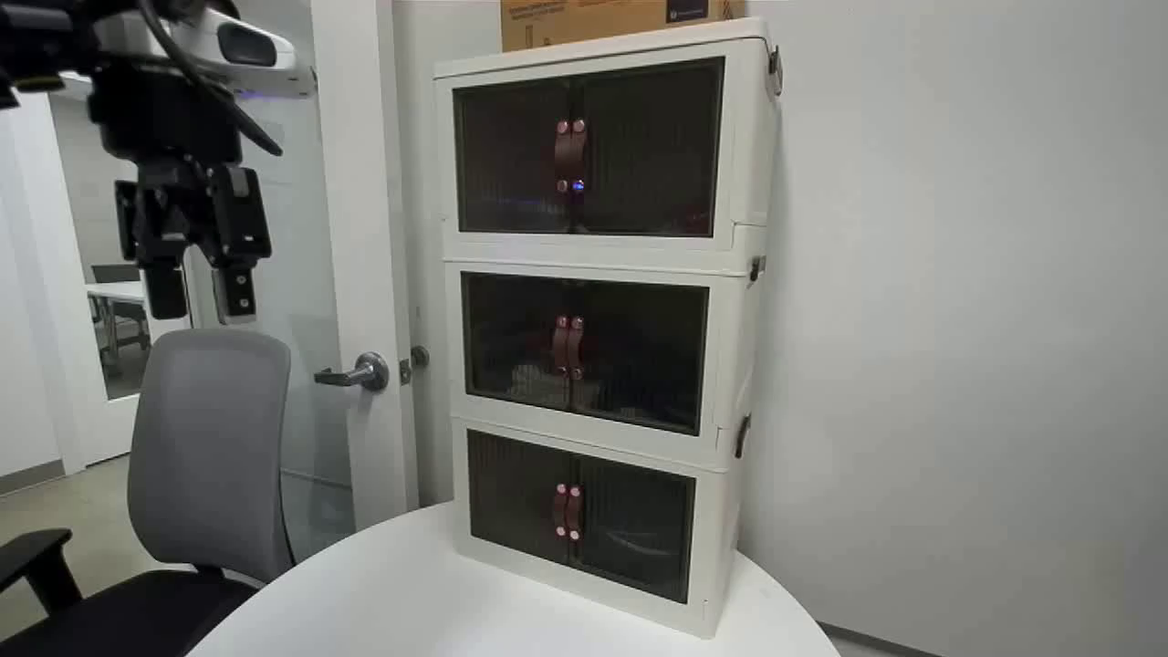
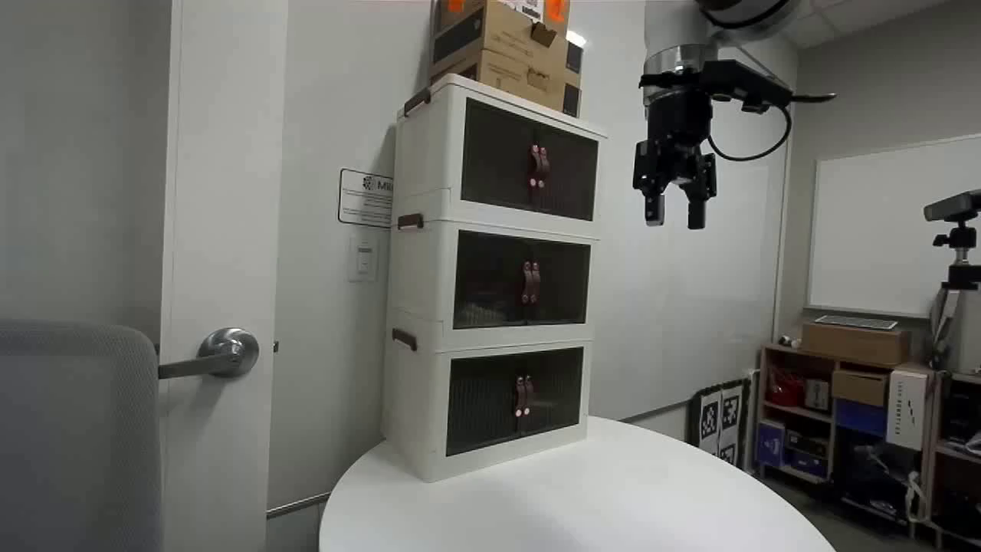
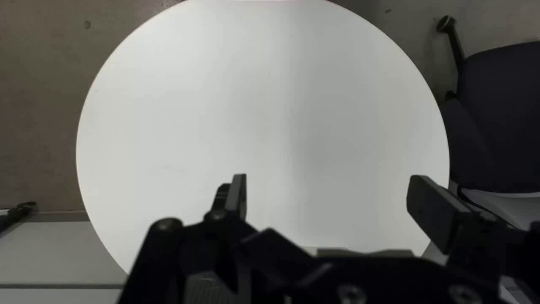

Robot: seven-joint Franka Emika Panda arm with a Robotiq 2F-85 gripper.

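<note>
My gripper (image 1: 201,296) hangs in the air, pointing down, with its fingers wide apart and nothing between them. In the second exterior view the gripper (image 2: 676,213) is to the right of a white three-tier cabinet (image 2: 424,276), at about the height of its upper doors. The wrist view looks down past both fingers (image 3: 236,195) onto a bare white round table (image 3: 263,116). The cabinet's dark double doors, the top pair (image 1: 646,148), middle pair (image 1: 646,350) and bottom pair (image 1: 635,526), are all closed. Each pair has brown strap handles. Some faint contents show behind the middle doors.
Cardboard boxes (image 2: 515,50) sit on top of the cabinet. A grey chair (image 1: 208,449) stands beside the table, near a door with a metal lever handle (image 1: 356,373). A wall is close behind the cabinet. The tabletop in front of it is clear.
</note>
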